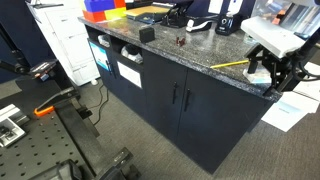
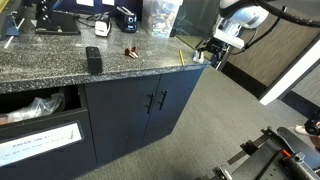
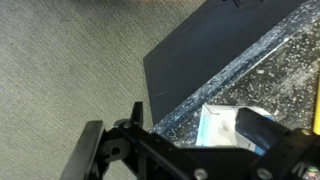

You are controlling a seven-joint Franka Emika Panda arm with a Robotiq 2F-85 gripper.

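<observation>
A white, flat, paper-like piece [image 3: 220, 126] lies at the counter's edge in the wrist view, partly covered by one finger. My gripper is open and straddles that edge: one fingertip [image 3: 137, 112] is out over the floor, the other over the white piece. In exterior view 1 the gripper [image 1: 262, 75] is at the counter's right end, with the white piece [image 1: 260, 75] partly behind it. Exterior view 2 shows the gripper [image 2: 208, 52] beside the small white piece [image 2: 199, 57]. Whether a finger touches it, I cannot tell.
A yellow pencil-like stick [image 1: 230, 64] lies just left of the gripper on the dark speckled counter [image 1: 200, 50]. A black box [image 1: 147, 34] and a small red object [image 1: 181, 41] stand farther left. Another white sheet [image 1: 286, 115] hangs below the right end.
</observation>
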